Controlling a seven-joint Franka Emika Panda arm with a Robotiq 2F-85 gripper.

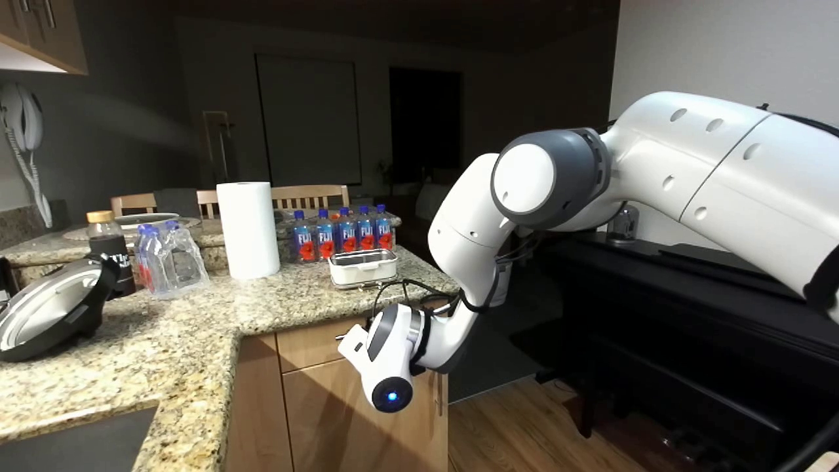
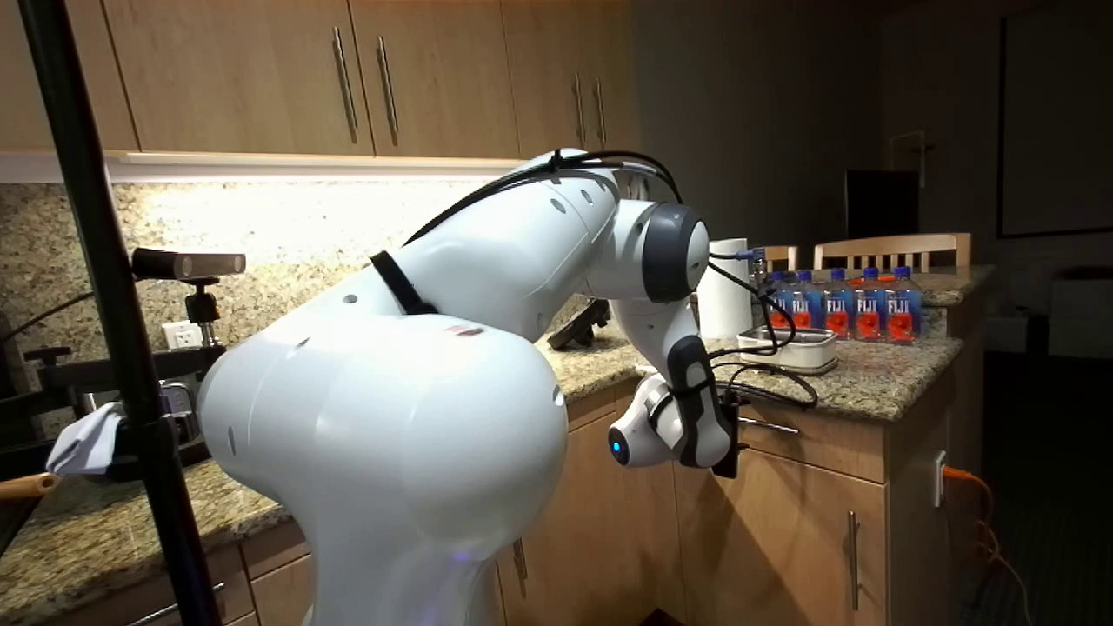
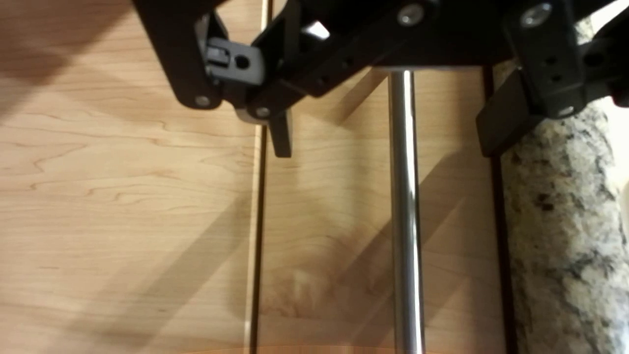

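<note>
In the wrist view a polished metal bar handle [image 3: 407,224] runs down the front of a wooden drawer [image 3: 330,236]. My gripper is open, one black fingertip [image 3: 281,135] to the left of the bar and the other [image 3: 510,118] to the right, by the granite edge. Neither finger touches the handle in this view. The drawer looks closed, sitting above a cabinet door [image 2: 793,522] in exterior view 2. In exterior view 1 the arm's hand hides most of the handle and the fingers.
A granite counter [image 1: 307,303] overhangs the drawer. On it stand a white container [image 1: 363,269], a paper towel roll [image 1: 248,229], several water bottles [image 1: 346,236] and a tilted lid [image 1: 55,307]. Black cables [image 2: 777,386] loop between hand and counter. Open floor [image 1: 495,425] lies right of the cabinet.
</note>
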